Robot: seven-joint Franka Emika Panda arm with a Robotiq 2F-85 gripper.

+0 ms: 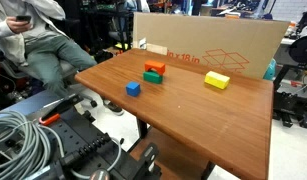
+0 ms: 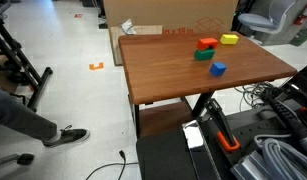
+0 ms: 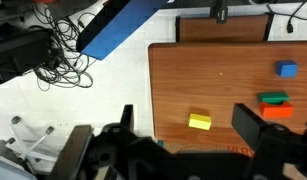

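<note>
Four small blocks lie on the brown table: blue, green, orange-red and yellow. Green and orange-red sit close together, with blue a little apart and yellow alone. From above, the wrist view has the blue block, green block and orange-red block at the right, the yellow block lower down. My gripper is open, its dark fingers wide apart and holding nothing. It looks well above the table; the yellow block appears between the fingers, far below them.
A cardboard panel stands along one table edge. Loose cables lie on the floor beside the table. Someone sits near the table. Much of the tabletop is bare.
</note>
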